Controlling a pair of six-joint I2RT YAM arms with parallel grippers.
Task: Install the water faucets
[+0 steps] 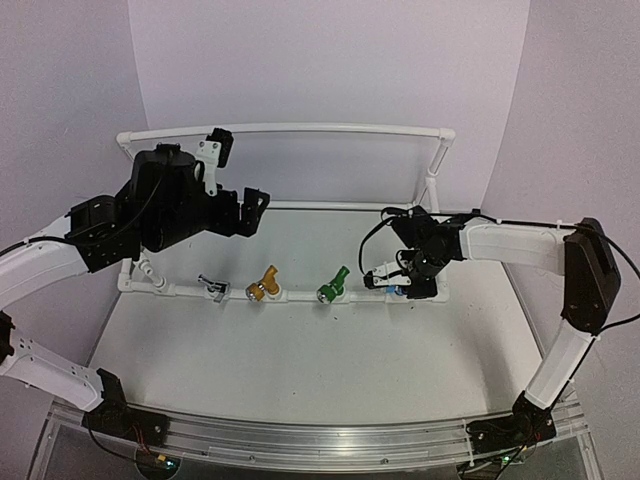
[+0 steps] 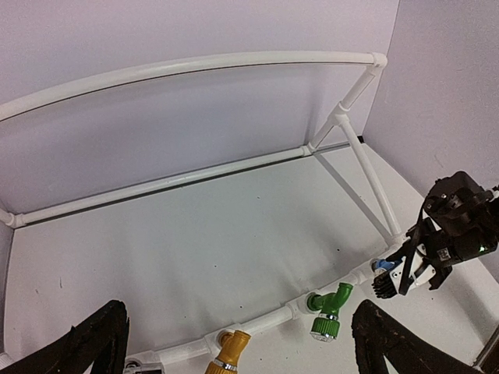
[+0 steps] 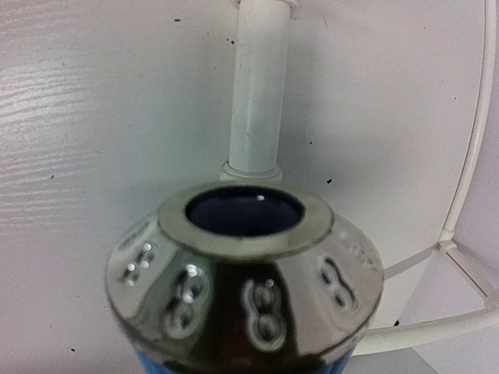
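Along the low front pipe sit a silver faucet [image 1: 214, 288], an orange faucet [image 1: 264, 284] and a green faucet [image 1: 333, 286]. A blue faucet [image 1: 396, 290] is at the pipe's right end, partly covered by my right gripper [image 1: 412, 288]. Its chrome ring [image 3: 249, 296] and open mouth fill the lower middle of the right wrist view, with blue below; the fingers there are hidden, so their grip cannot be told. Raised above the left part of the frame, my left gripper [image 1: 240, 210] is open, its black fingers [image 2: 101, 343] wide apart and empty.
A white pipe frame [image 1: 290, 128] rises behind the faucets, with an upright post [image 2: 366, 171] on the right. The white board [image 1: 270, 350] in front of the pipe is clear, down to a metal rail [image 1: 310, 435].
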